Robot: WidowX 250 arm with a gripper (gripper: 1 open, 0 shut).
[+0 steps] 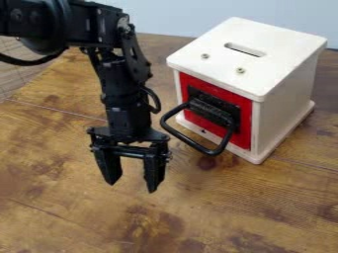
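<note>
My black gripper [132,170] hangs fingers-down over the wooden table at the left, open, with nothing between its fingers. To its right stands a white box [282,79] with a slot and two small studs on its sloped top. Its front has a red panel [244,103] with a black part and a black looped handle [209,149] sticking out toward the front left. The gripper is apart from the handle, left of it and a little lower in the view.
The wooden table [199,217] is clear in front and to the right. A pale wall [158,15] runs behind, and a wire mesh lies at the far left edge.
</note>
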